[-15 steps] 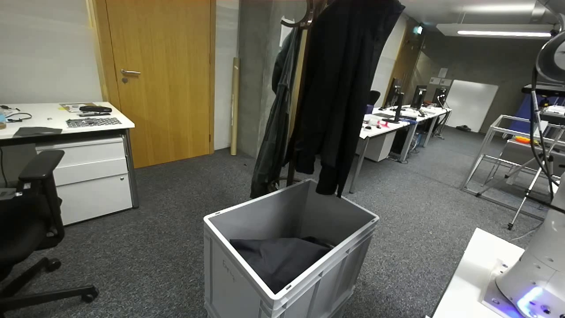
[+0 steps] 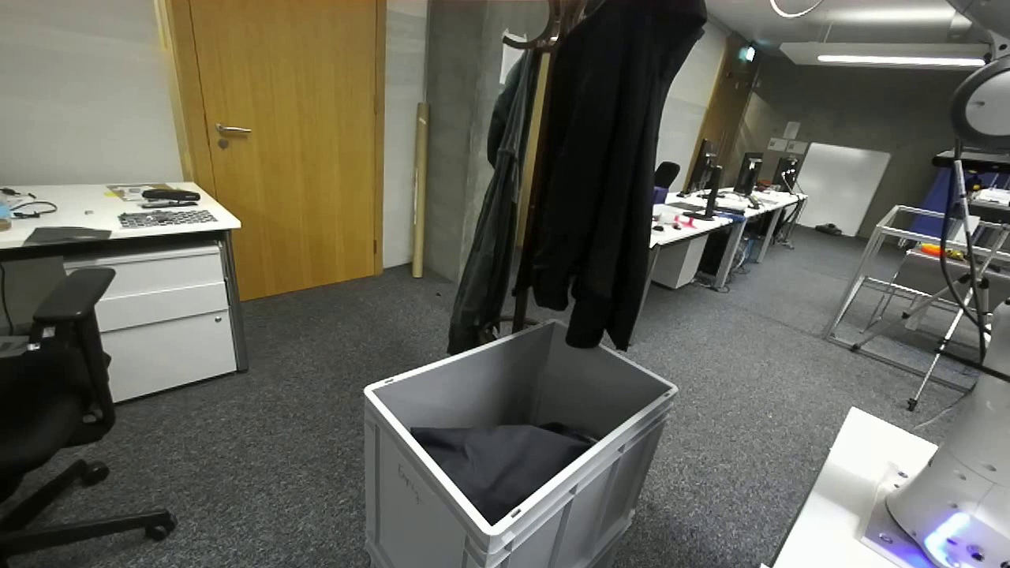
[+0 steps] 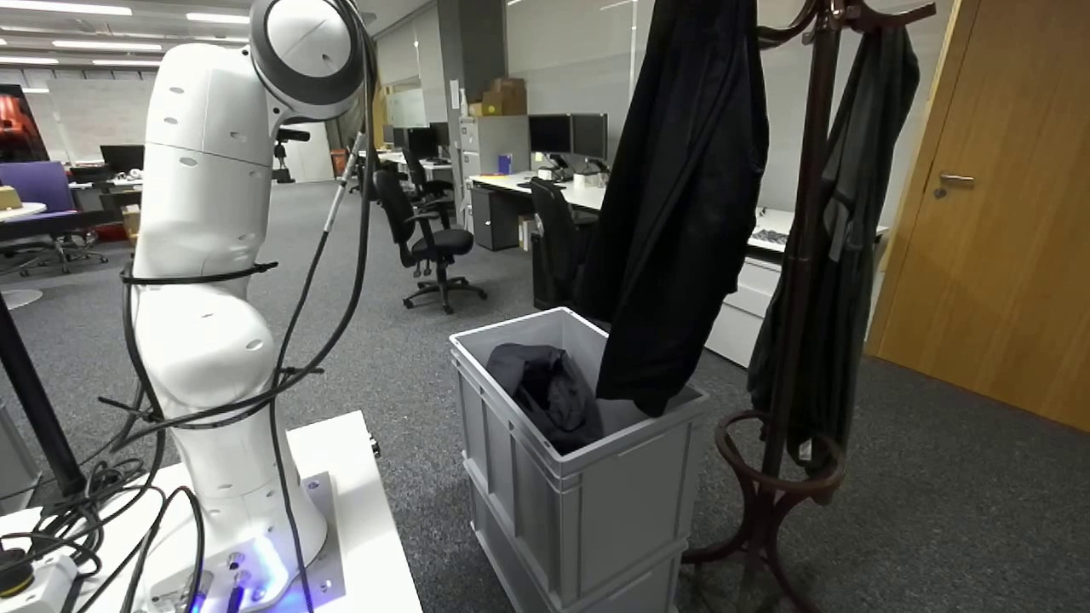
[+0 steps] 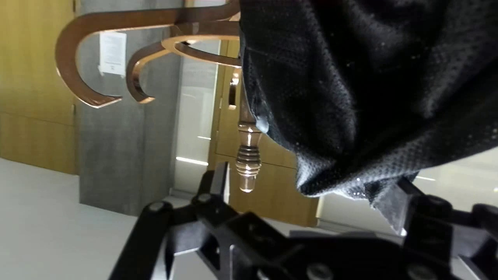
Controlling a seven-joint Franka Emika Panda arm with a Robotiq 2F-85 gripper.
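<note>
A black garment [image 2: 606,161] hangs beside the dark wooden coat rack [image 3: 807,204], its lower end reaching down to the grey crate. In the wrist view the same dark cloth [image 4: 373,93] fills the upper right, and its lower fold dips between the fingers, close to the right one. My gripper stands open with a wide gap; whether the right fingertip touches the cloth I cannot tell. The rack's curved hooks [image 4: 81,60] and turned knob [image 4: 247,161] show beyond the left finger. Where the garment hangs from is hidden. Both exterior views cut off the gripper.
The grey crate [image 2: 577,502] stands below the garment with a dark cloth [image 2: 506,464] inside. Another dark garment [image 3: 858,235] hangs on the rack's other side. My arm's base sits on a white table [image 3: 352,480]. Open carpet surrounds the crate.
In exterior view 1 the garment's upper right edge has shifted left, and its hanging lower part has swung or turned, now looking wider. The arm's visible upper part has moved slightly left.
</note>
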